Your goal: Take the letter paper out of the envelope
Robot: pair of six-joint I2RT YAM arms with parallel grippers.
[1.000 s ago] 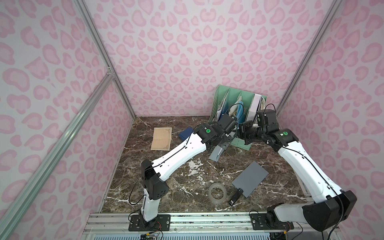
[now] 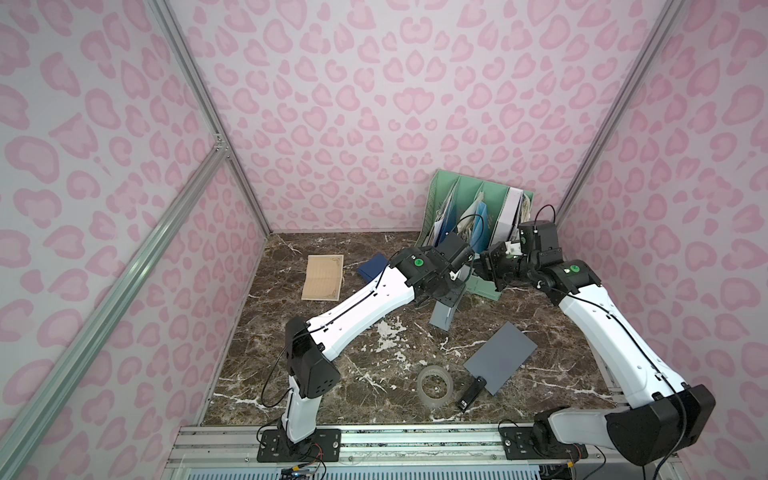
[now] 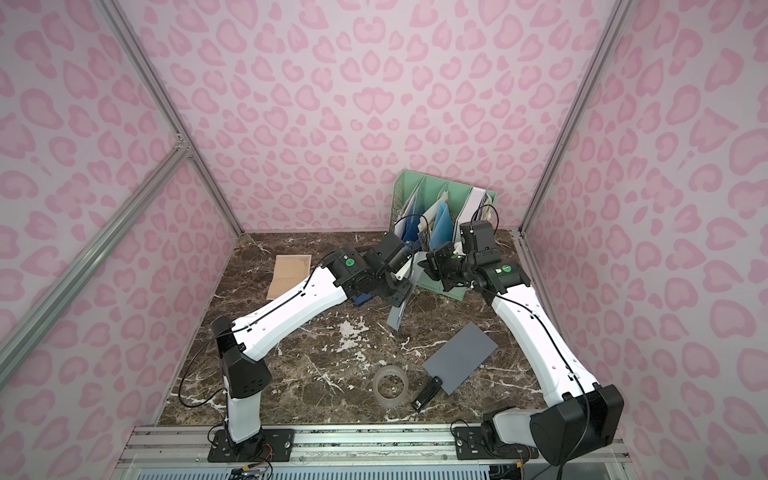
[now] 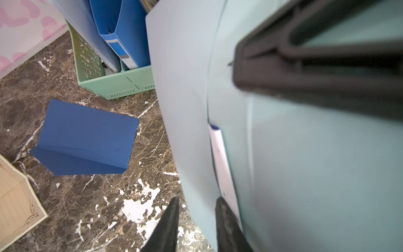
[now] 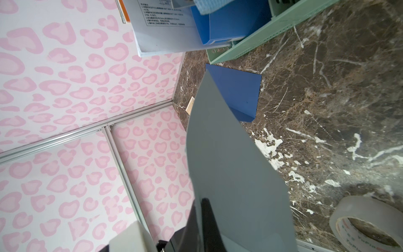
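A pale grey-blue envelope (image 2: 441, 316) hangs between both grippers over the table's middle. In the left wrist view its slit shows a narrow white paper strip (image 4: 224, 172). My left gripper has its fingertips apart at that strip; whether they touch it is unclear. My right gripper is shut on the envelope, whose grey face (image 5: 235, 176) fills the middle of the right wrist view.
A green file organiser (image 2: 448, 192) stands at the back right. A blue envelope (image 4: 86, 134), a tan sheet (image 2: 322, 277), a tape roll (image 2: 424, 384) and a grey board (image 2: 500, 356) lie around the table.
Both grippers and the held envelope have shifted slightly right; the envelope's lower end has swung right and down.
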